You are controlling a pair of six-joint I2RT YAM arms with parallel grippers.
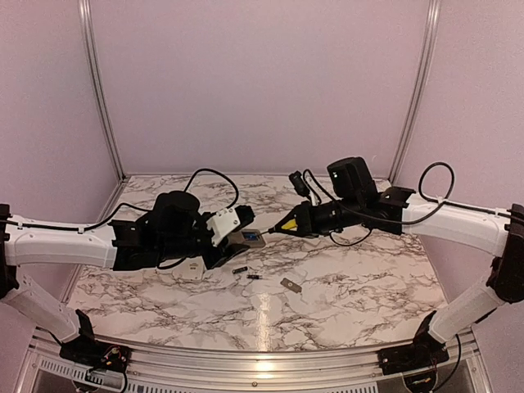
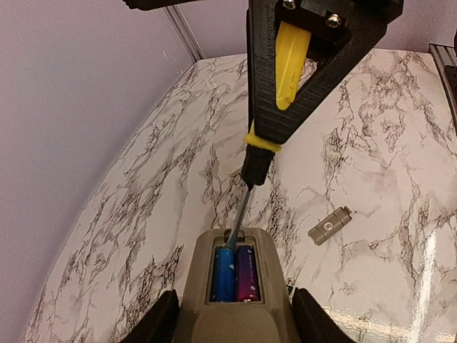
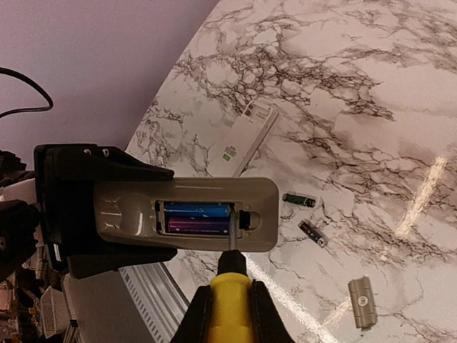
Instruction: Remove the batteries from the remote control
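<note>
A beige remote (image 3: 117,214), back open, is held in the air by my left gripper, which is shut on it. In its compartment lie a blue battery (image 3: 196,210) and a purple battery (image 3: 196,225). My right gripper is shut on a yellow-handled screwdriver (image 3: 228,293), whose thin shaft reaches the compartment's end, at the batteries' ends by the contact side.
On the marble table (image 1: 352,295) below lie a green battery (image 3: 298,199), a dark battery (image 3: 313,233), a detached cover (image 3: 362,301) and a pale remote (image 3: 240,136). The table's right part is clear.
</note>
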